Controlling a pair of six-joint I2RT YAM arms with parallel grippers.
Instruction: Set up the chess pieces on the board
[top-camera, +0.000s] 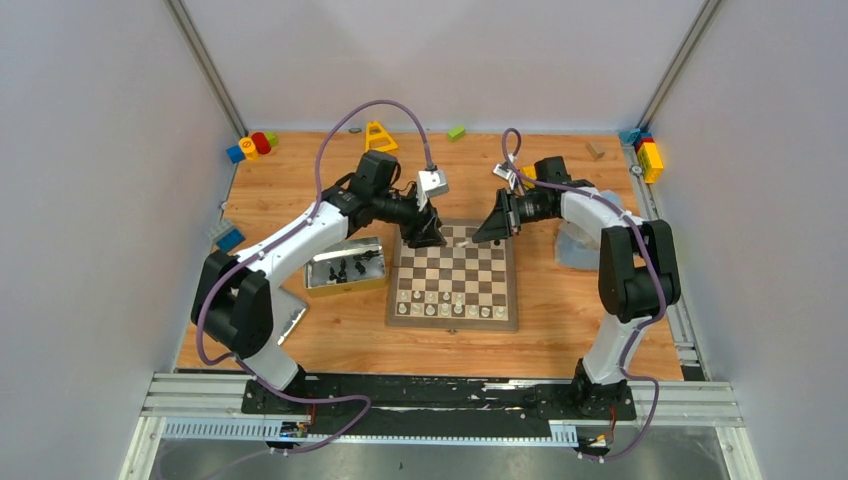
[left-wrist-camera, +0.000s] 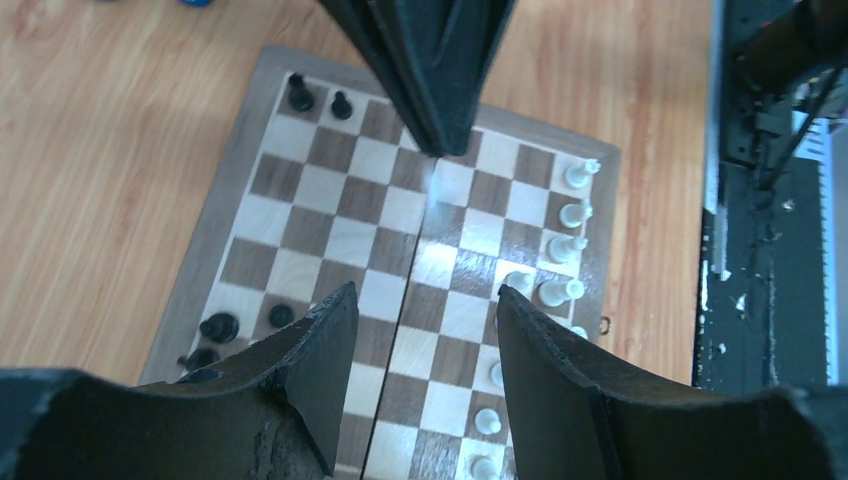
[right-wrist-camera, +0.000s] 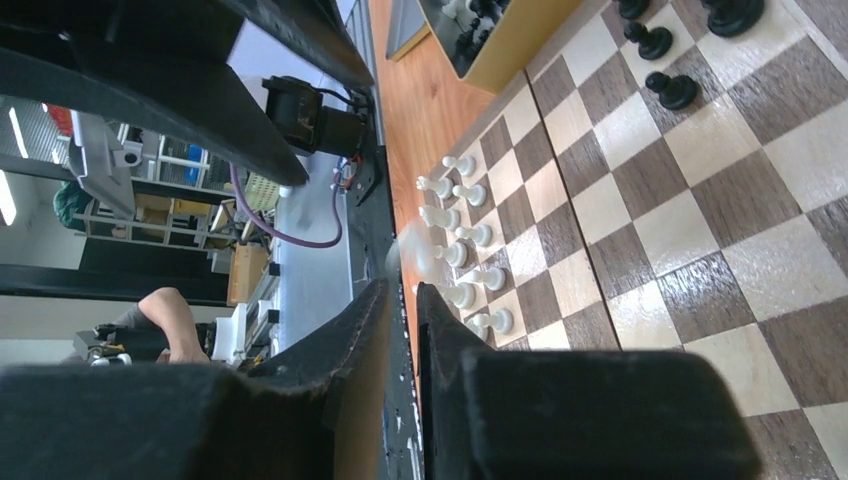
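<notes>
The wooden chessboard (top-camera: 510, 290) lies mid-table, with white pieces (left-wrist-camera: 560, 292) in rows along the near edge and some black pieces (right-wrist-camera: 672, 92) on the far side. My left gripper (top-camera: 425, 238) hangs over the board's back left, fingertips (left-wrist-camera: 337, 320) apart, nothing visible held. My right gripper (top-camera: 485, 235) is over the back right of the board. A pale, blurred shape (right-wrist-camera: 415, 252) shows at its fingertips in both wrist views; whether it is held is unclear.
A box of black pieces (top-camera: 345, 268) sits left of the board, a translucent bin (top-camera: 577, 248) to its right. Toy blocks (top-camera: 650, 160) line the table's edges. Bare table surrounds the board's front.
</notes>
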